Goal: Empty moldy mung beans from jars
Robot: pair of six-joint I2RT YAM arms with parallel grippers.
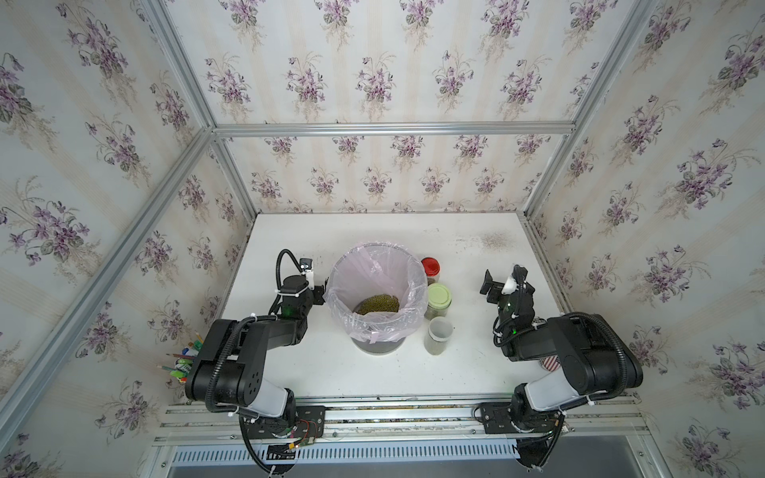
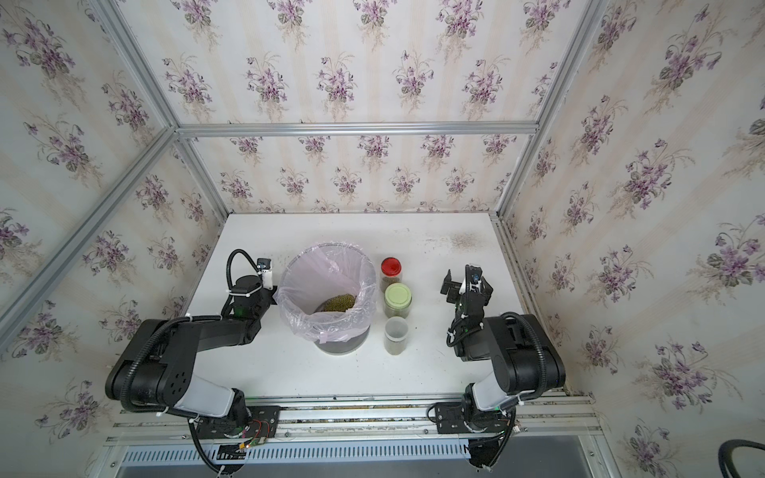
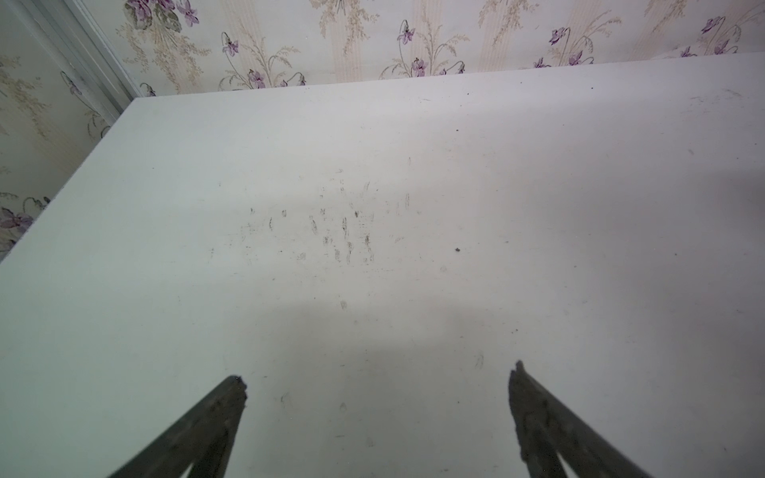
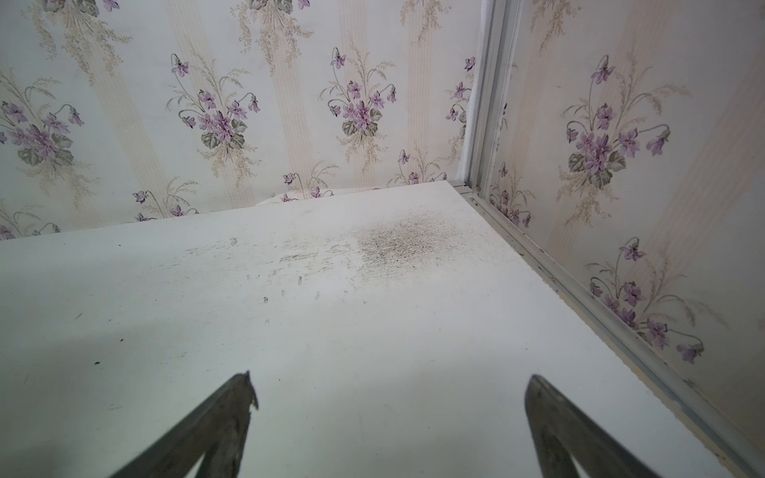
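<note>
A bin with a pink plastic liner (image 1: 374,271) stands mid-table, a greenish heap of beans (image 1: 377,303) inside. Right of it are a red-lidded jar (image 2: 390,267), a green-lidded jar (image 2: 397,296) and a translucent lidless jar (image 2: 396,338). My left gripper hangs open left of the bin, nothing between its fingers. My right gripper is open and empty to the right of the jars. Both wrist views show only bare table and wall beyond the fingers.
The white table (image 1: 478,239) is clear along the back and at the back corners, with dark scuffs at back right. Wallpapered walls and metal rails enclose it on the back and sides.
</note>
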